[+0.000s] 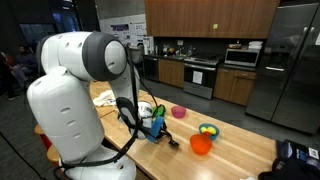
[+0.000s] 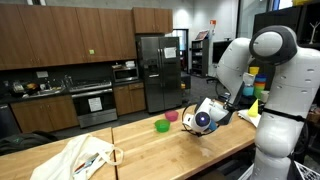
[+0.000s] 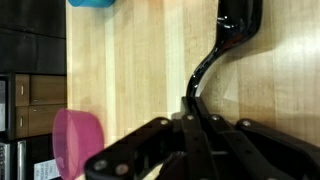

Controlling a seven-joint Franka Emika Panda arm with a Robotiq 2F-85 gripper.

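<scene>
A black spoon runs down from the top of the wrist view, its slim handle ending between the fingertips of my gripper. My gripper is shut on that handle, low over the wooden table. In exterior view 1 the dark spoon head sticks out beside the gripper, close to the tabletop. Whether it touches the wood is hard to tell. The orange-red bowl is just to the right of it. Exterior view 2 shows the white hand tilted over the table's right part.
A blue bowl with yellow contents stands behind the orange-red one. Farther back are a pink bowl and a green bowl. A white cloth lies at the table's other end. The middle of the tabletop is clear.
</scene>
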